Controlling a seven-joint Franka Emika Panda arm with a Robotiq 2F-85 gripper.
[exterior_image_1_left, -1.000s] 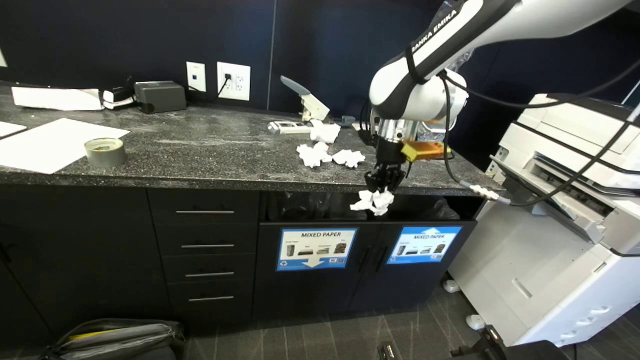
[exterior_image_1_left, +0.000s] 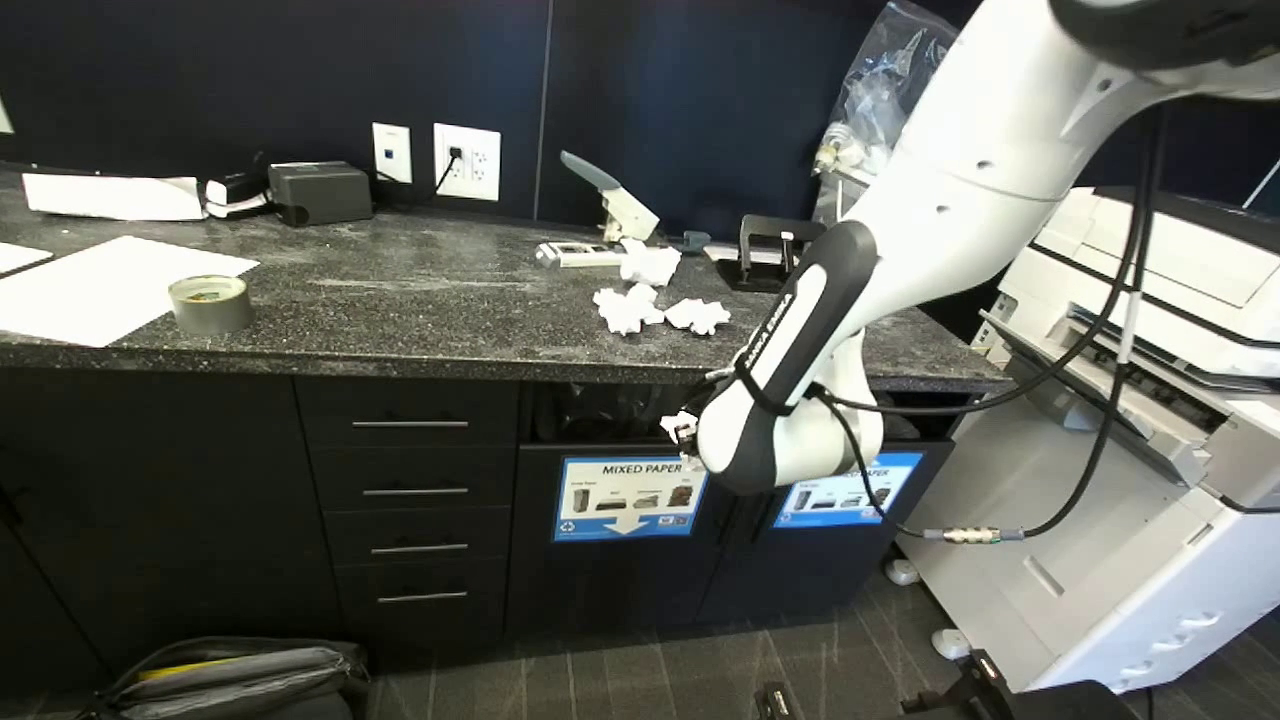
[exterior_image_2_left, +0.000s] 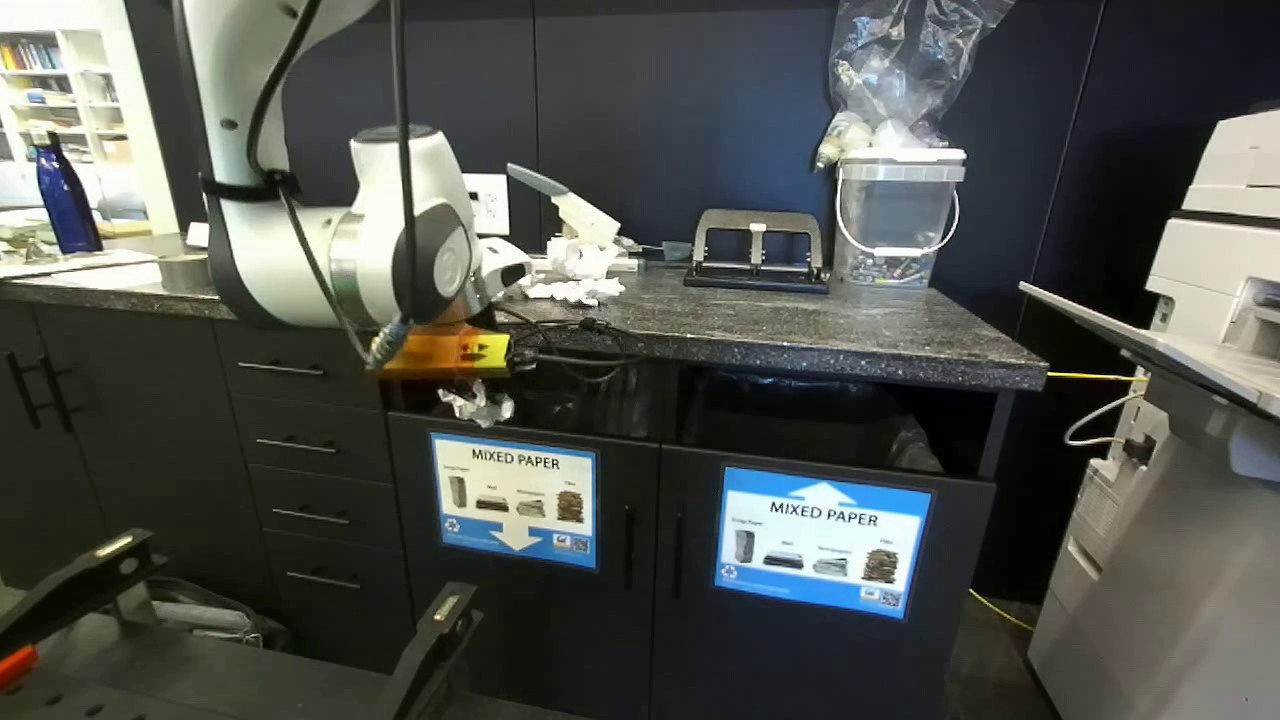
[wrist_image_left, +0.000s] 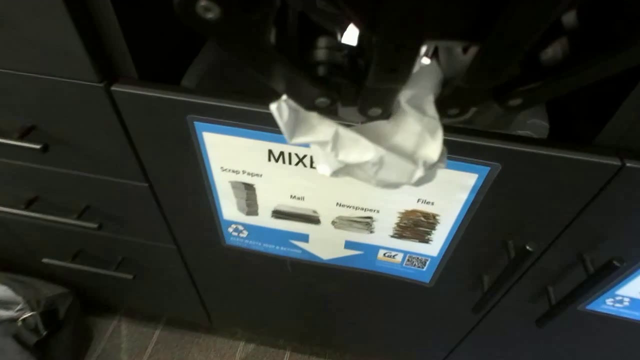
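Note:
My gripper (exterior_image_1_left: 686, 434) is shut on a crumpled piece of white paper (wrist_image_left: 384, 147), which hangs from the fingers in the wrist view. In exterior view 2, the held paper (exterior_image_2_left: 477, 404) shows below the orange mount, level with the top of the left cabinet door (exterior_image_2_left: 576, 434). Behind that door's upper edge is a dark opening (exterior_image_2_left: 576, 396). The arm hides most of the fingers in exterior view 1. Three white crumpled papers (exterior_image_1_left: 627, 312) lie on the counter (exterior_image_1_left: 420, 300).
A hole punch (exterior_image_2_left: 758, 250) and a clear bucket (exterior_image_2_left: 890, 222) stand at the back of the counter. A second opening (exterior_image_2_left: 792, 414) lies to the right. The counter's front edge (exterior_image_2_left: 768, 348) overhangs both openings. A printer (exterior_image_1_left: 1140, 384) stands at the right.
The arm has swung left and lower in exterior view 1, turning the gripper away from its downward pose. The held paper has moved left with it. The papers on the counter are unmoved.

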